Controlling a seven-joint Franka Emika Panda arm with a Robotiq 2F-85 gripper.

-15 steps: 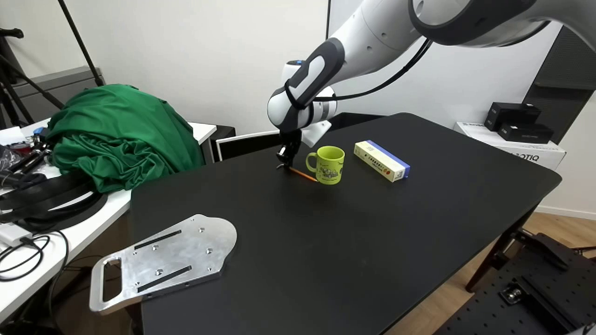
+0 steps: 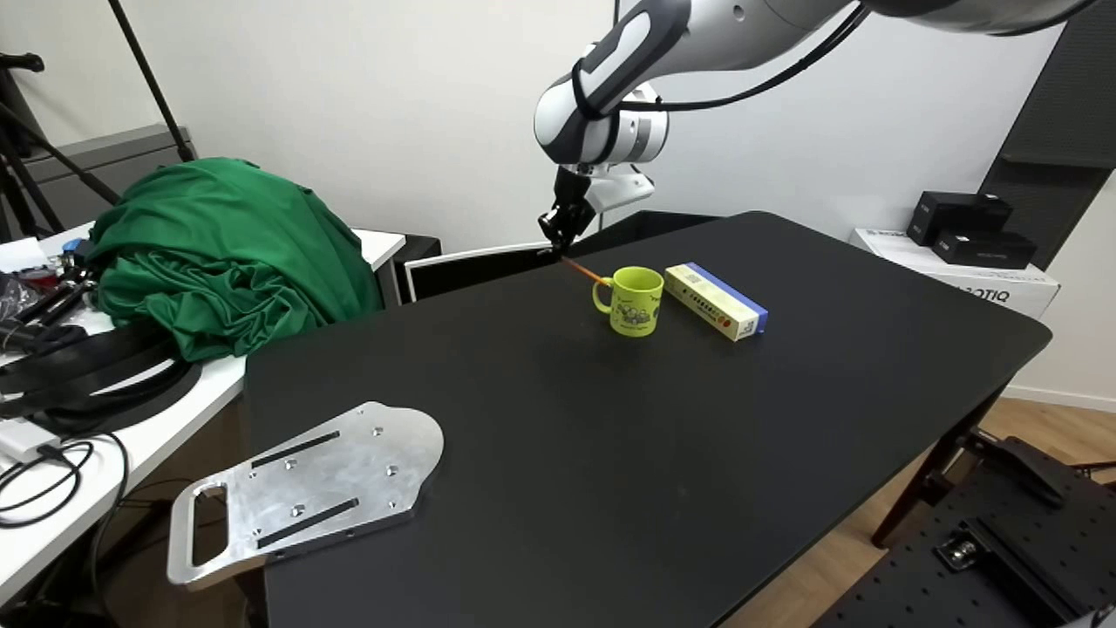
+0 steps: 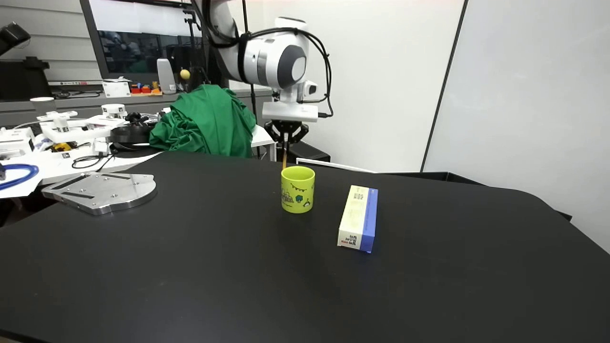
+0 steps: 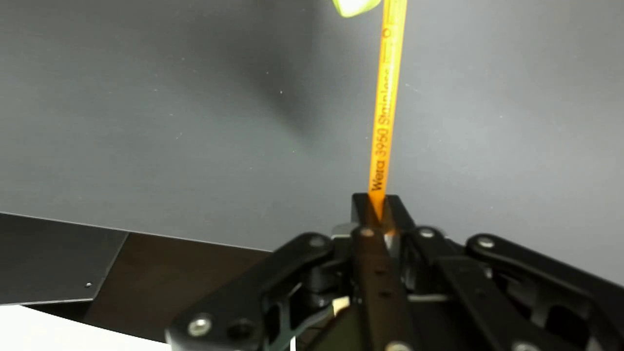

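My gripper (image 2: 561,239) is raised at the table's far edge, shut on one end of an orange hex key marked "Wera 3950" (image 4: 385,99). The key slants down from the fingers (image 4: 393,209) toward a lime-green mug (image 2: 636,303), its lower end at the handle side in exterior view 1. Whether key and mug touch, I cannot tell. Upright on the black table, the mug (image 3: 297,190) partly hides the key's lower end in exterior view 2. Only a bit of bright green shows at the top of the wrist view.
A cream and blue box (image 2: 717,302) lies right of the mug. At the table's left corner rests a metal plate (image 2: 345,471); green cloth (image 2: 235,251) is heaped on the white side table. The table's front and right are clear.
My gripper has risen and moved slightly right, lifting the orange key, which was low beside the mug. The mug now stands a little farther right and back. The box has not moved.
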